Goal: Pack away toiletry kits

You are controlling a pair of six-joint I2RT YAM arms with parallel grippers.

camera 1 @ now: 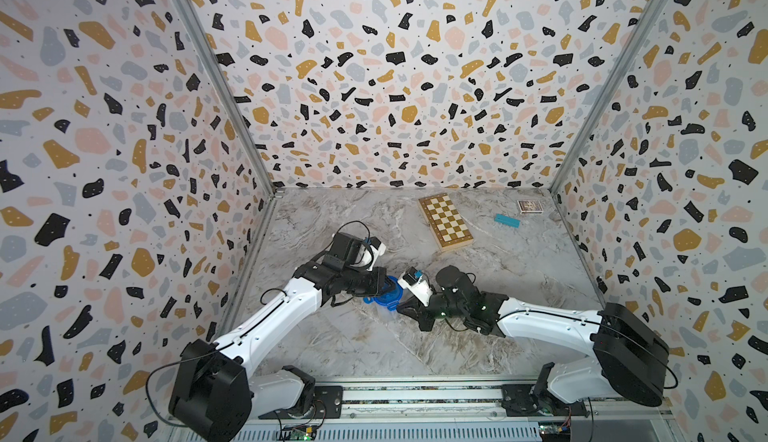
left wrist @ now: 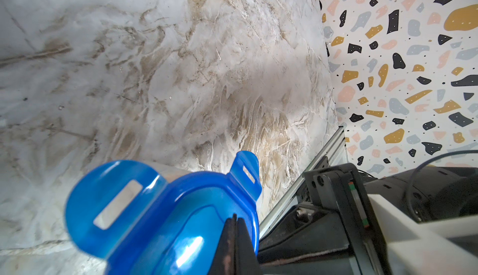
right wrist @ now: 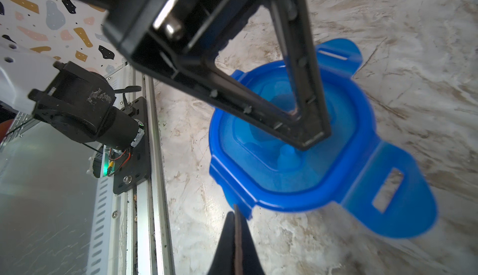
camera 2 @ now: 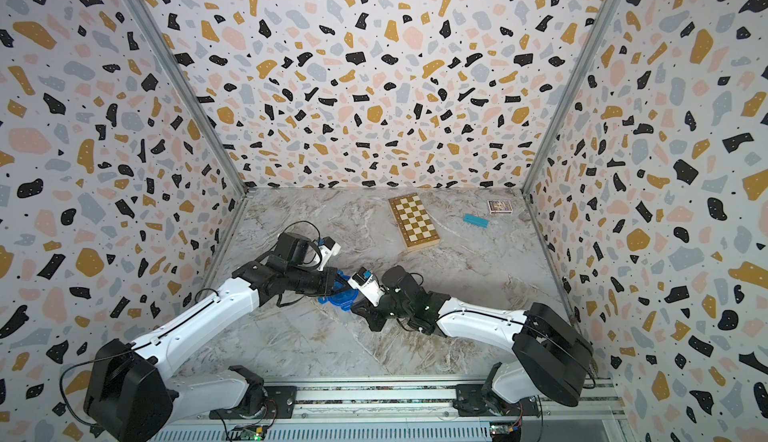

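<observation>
A blue lidded container [camera 1: 388, 298] with side tabs sits between my two arms on the marble table. Its blue translucent lid [right wrist: 278, 173] has slotted flaps [right wrist: 403, 195] sticking outward, more clearly seen in the right wrist view. My left gripper is shut, its tips over the lid, with nothing seen between them; whether they touch it I cannot tell. The right gripper is shut too, fingertips beside a flap [right wrist: 231, 192] at the container's rim, nothing visible between them. From above, the arms partly cover the container, and its contents cannot be made out.
A wooden chessboard [camera 1: 446, 222] lies at the back centre. Further right are a light blue box [camera 1: 506, 220] and a card pack [camera 1: 529, 206]. Bare table [camera 1: 528, 270] stretches in front of them; both grippers are close together over the container.
</observation>
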